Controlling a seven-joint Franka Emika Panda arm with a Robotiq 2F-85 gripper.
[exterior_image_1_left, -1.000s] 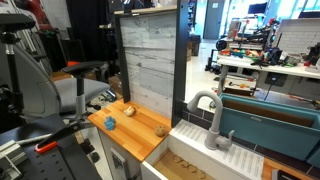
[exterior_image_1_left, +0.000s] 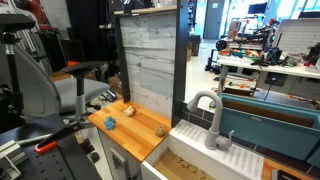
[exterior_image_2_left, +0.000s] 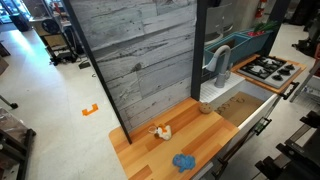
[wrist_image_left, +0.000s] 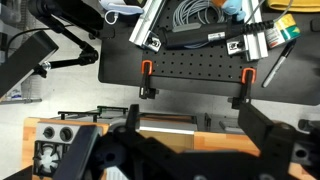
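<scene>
In the wrist view my gripper stands open, its two dark fingers (wrist_image_left: 147, 80) wide apart with nothing between them. Below it are a black perforated plate and the dark base. On the wooden counter (exterior_image_2_left: 150, 152) lie a blue crumpled item (exterior_image_2_left: 183, 161), a small white-and-orange object (exterior_image_2_left: 162, 131) and a round brown object (exterior_image_2_left: 206, 107). Exterior view 1 has the blue item (exterior_image_1_left: 110, 122) near the counter's left end and the brown object (exterior_image_1_left: 161, 130) near the sink. The gripper is far from all three.
A white sink (exterior_image_1_left: 205, 160) with a grey faucet (exterior_image_1_left: 212, 118) adjoins the counter; small items lie in its basin. Beyond it is a stove (exterior_image_2_left: 268, 68). A grey panel (exterior_image_2_left: 150, 60) rises behind the counter. Cable (wrist_image_left: 195, 14) and tools lie on the base.
</scene>
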